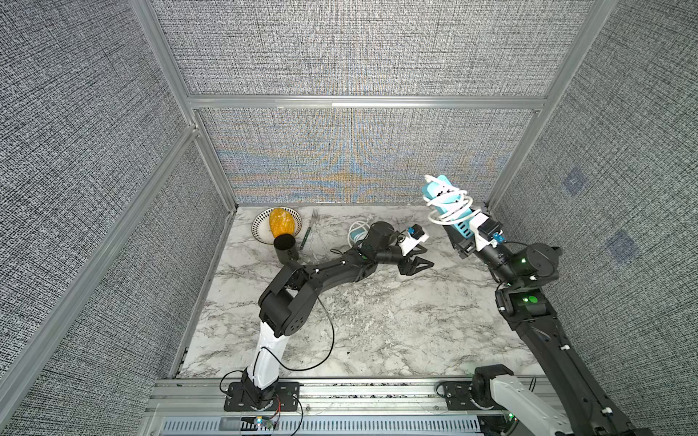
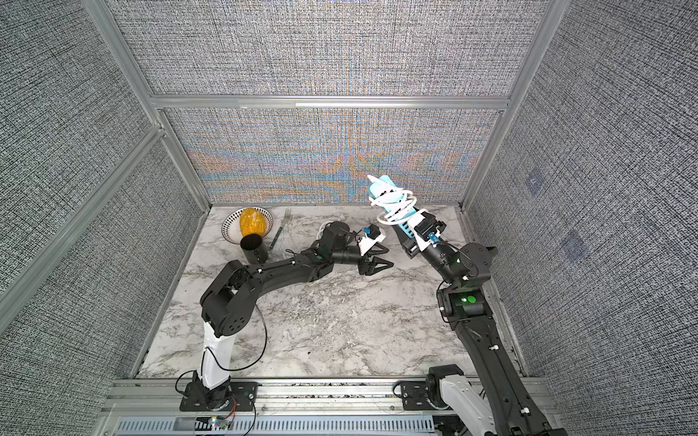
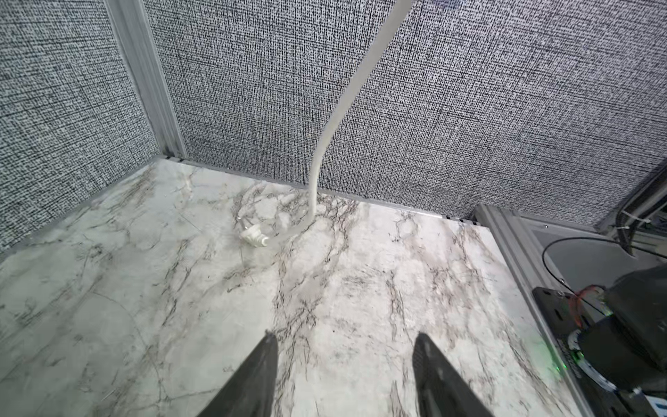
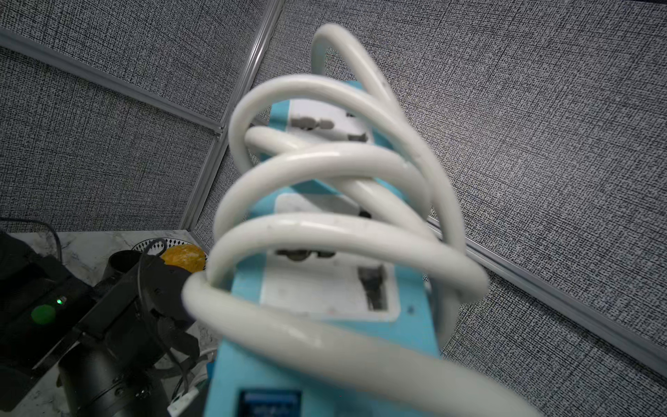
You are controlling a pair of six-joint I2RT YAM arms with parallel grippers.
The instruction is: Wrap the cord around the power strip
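The light-blue power strip (image 1: 464,228) is raised above the table at the right, tilted up toward the back wall. Its near end is in my right gripper (image 1: 467,234), which is shut on it. Several loose loops of white cord (image 4: 326,232) lie around the strip's body in the right wrist view; that gripper's fingers are hidden there. In the left wrist view a length of cord hangs down over the table, the white plug (image 3: 253,235) dangling at its end. My left gripper (image 1: 429,256) stands left of the strip and apart from it, fingers spread, nothing between them.
A second blue strip with coiled white cord (image 1: 358,228) lies partly behind the left arm. At the back left are a patterned bowl (image 1: 258,231) holding something orange, a dark cup (image 1: 285,248) and a fork (image 1: 314,218). The table's front middle is clear.
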